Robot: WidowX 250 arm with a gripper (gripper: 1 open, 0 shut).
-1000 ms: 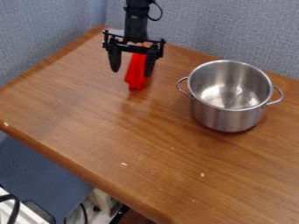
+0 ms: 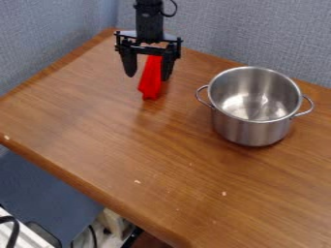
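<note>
The black gripper (image 2: 149, 60) hangs from the top over the far part of the wooden table, its two fingers spread around the upper part of a red object (image 2: 151, 85), which stands or leans on the wood. Whether the fingers touch it is hard to tell at this size.
A steel pot (image 2: 254, 108) with two loop handles sits at the right. The table (image 2: 130, 174) is bare in front and to the left. Grey padded walls run along the back and left, and cables lie at the bottom left.
The gripper has shifted slightly over the red object. The red object looks little changed.
</note>
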